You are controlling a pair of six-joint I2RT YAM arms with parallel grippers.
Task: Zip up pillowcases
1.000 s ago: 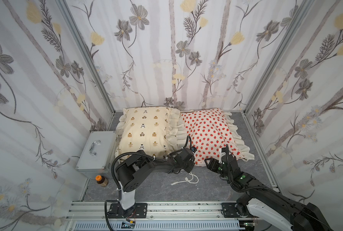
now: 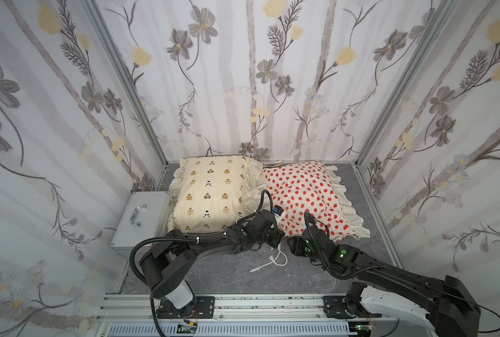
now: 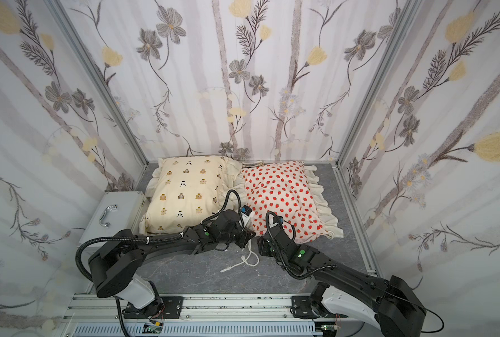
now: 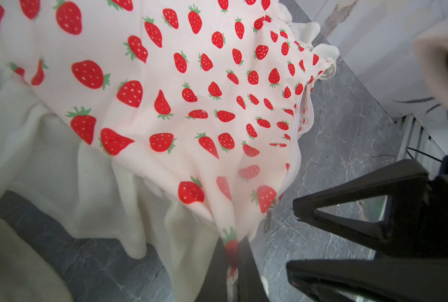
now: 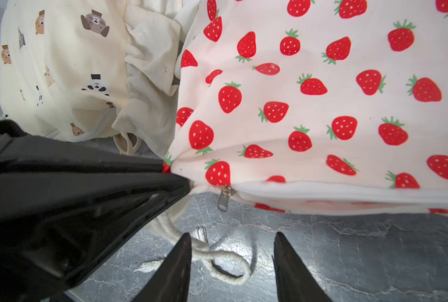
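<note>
The strawberry pillowcase (image 2: 303, 193) lies on the right of the grey floor, its front edge facing me. My left gripper is shut on the pillowcase's near-left corner, drawing the fabric into a taut point. Close to that corner, a small metal zipper pull (image 5: 224, 198) hangs from the seam, and the fabric edges gape apart to its right. My right gripper is partly open just in front of the pull, nothing between its fingers. The animal-print cream pillowcase (image 2: 210, 193) rests on the left; its zipper cannot be seen.
In front of the left gripper, a white cord (image 5: 229, 256) lies looped on the floor. A grey metal box (image 2: 140, 216) with a handle stands at the left wall. Bare floor (image 2: 216, 278) stretches in front of the pillows. The two grippers are close together.
My left arm has lifted, taking the strawberry pillowcase's corner a little with it. The right gripper has moved left, toward that corner. The orange-capped bottle is now hidden behind the left arm.
</note>
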